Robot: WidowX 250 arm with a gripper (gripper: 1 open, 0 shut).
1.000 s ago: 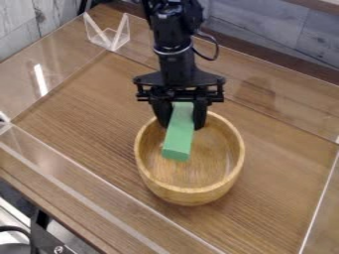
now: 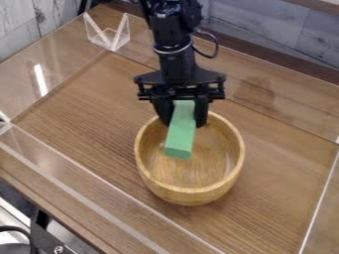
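My black gripper [image 2: 183, 107] hangs from the top centre over a wooden bowl [image 2: 188, 181], shut on a mint-green block [image 2: 180, 135]. The block hangs upright over the back and middle of the bowl; whether it touches the inside cannot be told. Its upper end is partly hidden by the fingers.
The bowl stands on a wooden table [image 2: 79, 119] with clear room to the left and right. Grey walls close off the back, and clear plastic braces stand at the left and back left. A black cable shows at the lower left corner.
My gripper and the green block have shifted very slightly, a little to the right and up. The bowl has stayed where it was.
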